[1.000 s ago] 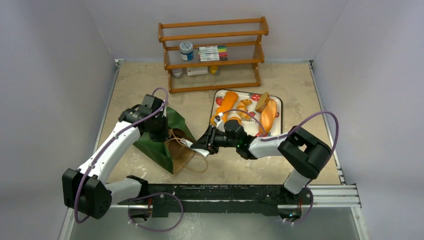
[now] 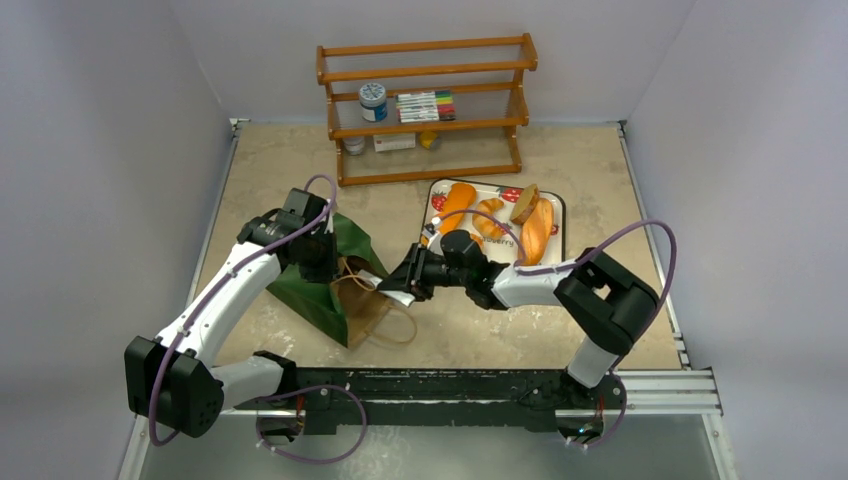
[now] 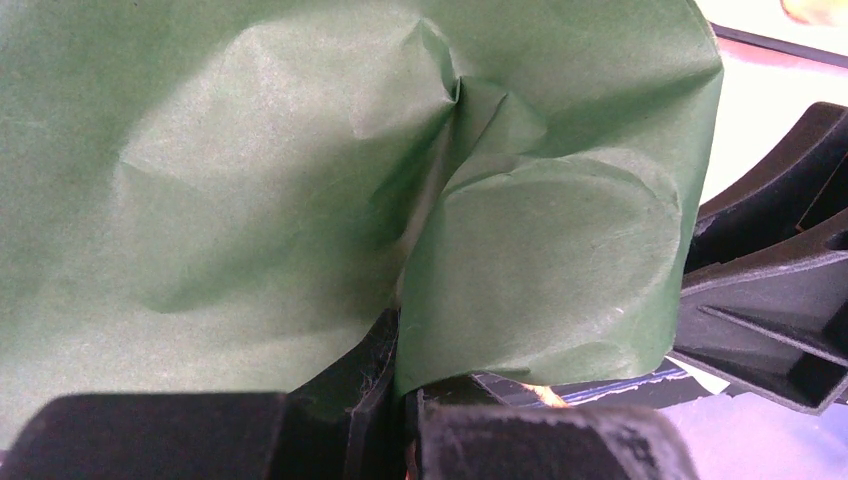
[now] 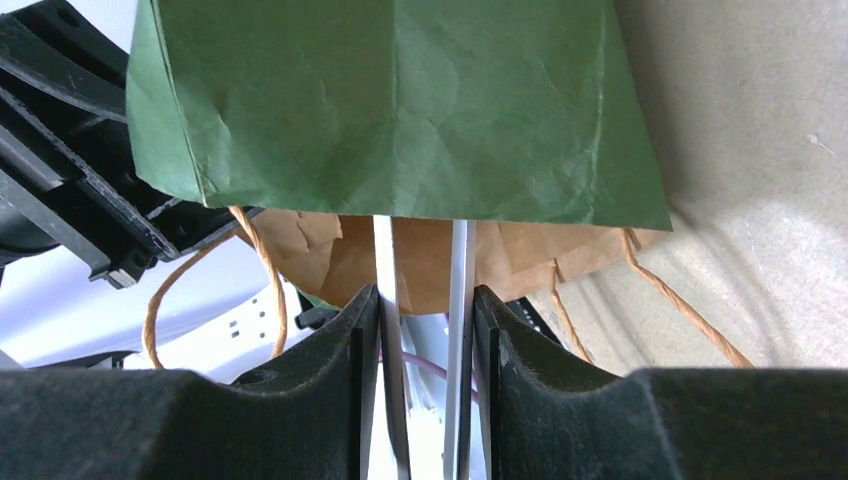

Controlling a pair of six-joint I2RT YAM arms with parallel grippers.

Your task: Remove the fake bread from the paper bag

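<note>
The green paper bag lies on its side at the left of the table, its brown mouth facing right. My left gripper is shut on the bag's upper edge, and folded green paper shows between its fingers in the left wrist view. At the mouth, my right gripper holds white tongs, one strip against each finger with a gap between them. The tongs' far ends disappear behind the green paper. No bread can be seen inside the bag.
A strawberry-print tray at the back right carries several fake breads, including a long loaf and a croissant. A wooden rack stands at the back. Twisted paper handles loop near the tongs.
The right gripper and its tongs have shifted slightly toward the back of the table. My left arm and the bag look nearly still.
</note>
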